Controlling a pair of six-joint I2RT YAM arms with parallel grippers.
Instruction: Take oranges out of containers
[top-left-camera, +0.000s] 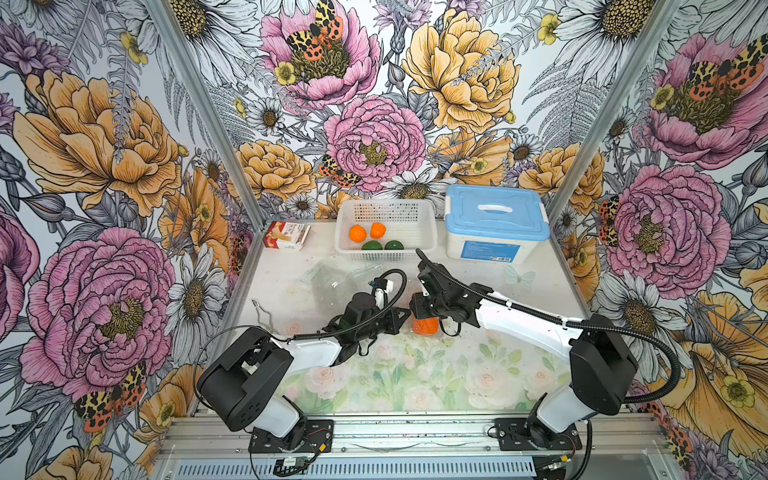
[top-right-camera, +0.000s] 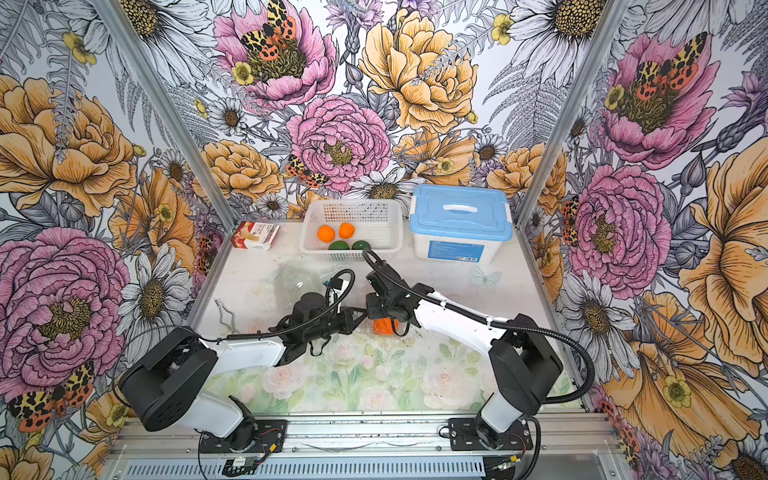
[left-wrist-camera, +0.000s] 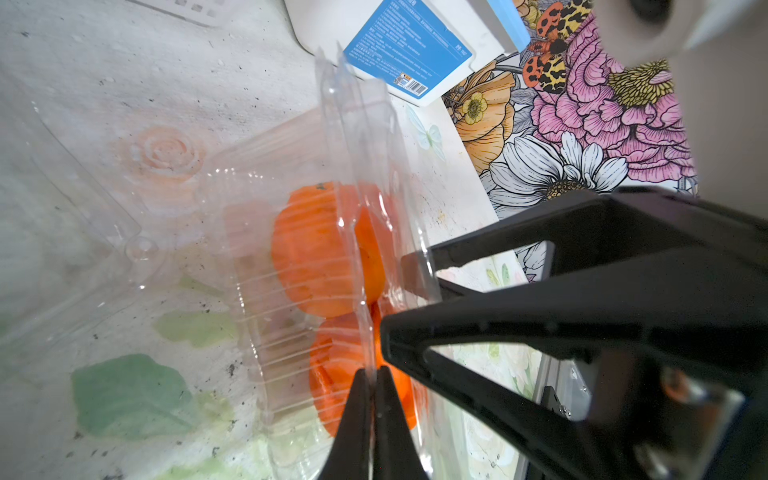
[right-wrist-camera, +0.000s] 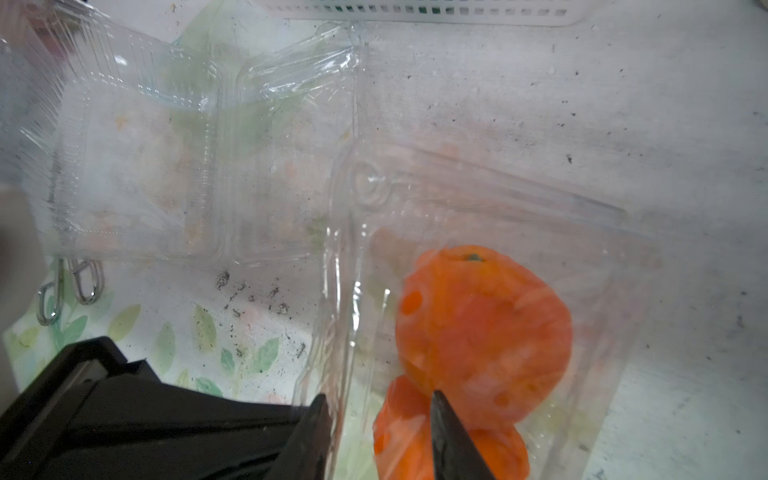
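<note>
A clear plastic clamshell with two oranges (right-wrist-camera: 488, 328) stands at the middle of the table, in front of the white basket. My left gripper is at the container's edge, its fingers shut together on what looks like the thin clear plastic rim. My right gripper hangs over the same container, fingertips apart near its side and the oranges; whether anything plastic lies between them is unclear. A second, seemingly empty clear container (right-wrist-camera: 144, 160) lies to the left.
A white basket (top-left-camera: 412, 220) at the back holds oranges and green fruit. A blue-lidded box (top-left-camera: 496, 224) stands back right, a small carton (top-left-camera: 286, 235) back left. Metal tongs (top-left-camera: 262, 316) lie left. The front table area is clear.
</note>
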